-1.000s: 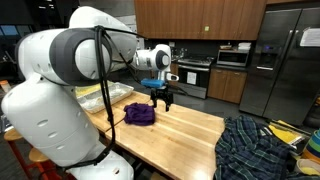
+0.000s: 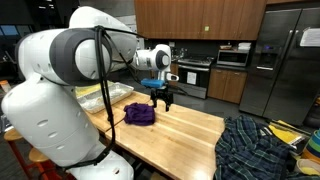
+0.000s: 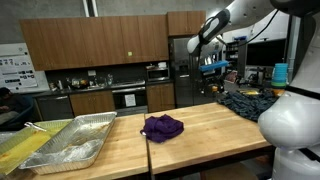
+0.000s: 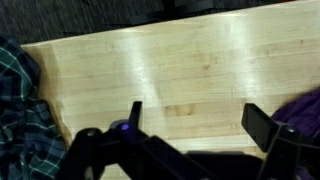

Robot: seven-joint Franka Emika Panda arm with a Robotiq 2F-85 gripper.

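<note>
High over the wooden table, my gripper (image 2: pixel 161 104) stands open with nothing between its fingers. In the wrist view the two fingers (image 4: pixel 262 126) are spread wide, with bare wood beneath them. A crumpled purple cloth (image 3: pixel 162 127) lies on the table toward the side with the trays; in the wrist view, part of this purple cloth (image 4: pixel 303 115) shows at the right edge. On the opposite side is a heap of dark plaid cloth (image 2: pixel 250 148), whose folds also show as dark plaid cloth (image 4: pixel 25 110) at the left of the wrist view. My gripper touches neither cloth.
Foil trays (image 3: pixel 80 140) stand at one end of the table, past the purple cloth. Beyond the plaid cloth are several containers, among them a yellow one (image 2: pixel 303 165). Between the two cloths the table (image 2: pixel 185 135) is bare.
</note>
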